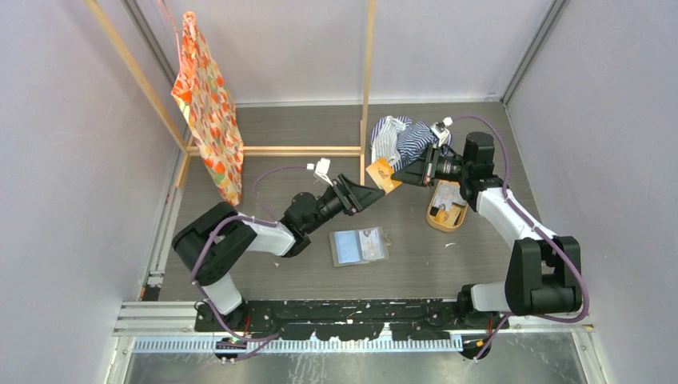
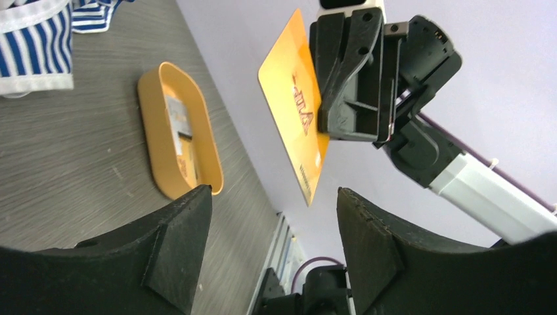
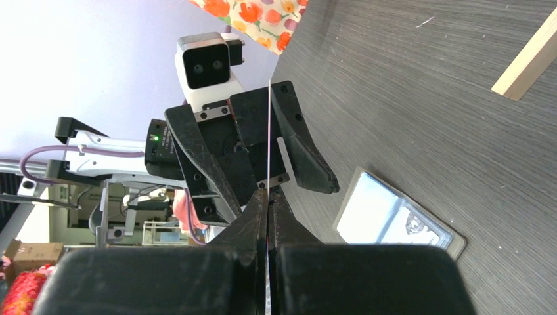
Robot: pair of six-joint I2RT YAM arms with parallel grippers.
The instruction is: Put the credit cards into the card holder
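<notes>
My right gripper (image 1: 397, 178) is shut on an orange card (image 1: 382, 174). In the left wrist view the card (image 2: 295, 105) is tilted, its printed face showing; in the right wrist view it appears edge-on as a thin line. Facing it from the left, my left gripper has its fingers spread, nothing between them; the card's lower corner hangs just above the gap, and I cannot tell whether they touch. The clear card holder (image 1: 359, 246), with pale blue and white inside, lies flat and open on the table, below both grippers in the top view.
An orange-tan box (image 2: 155, 131) with more cards inside stands below the right arm. Striped cloth (image 1: 412, 140) lies behind it. A wooden frame (image 1: 304, 150) with a hanging floral cloth (image 1: 209, 112) occupies the back left. Table around the holder is clear.
</notes>
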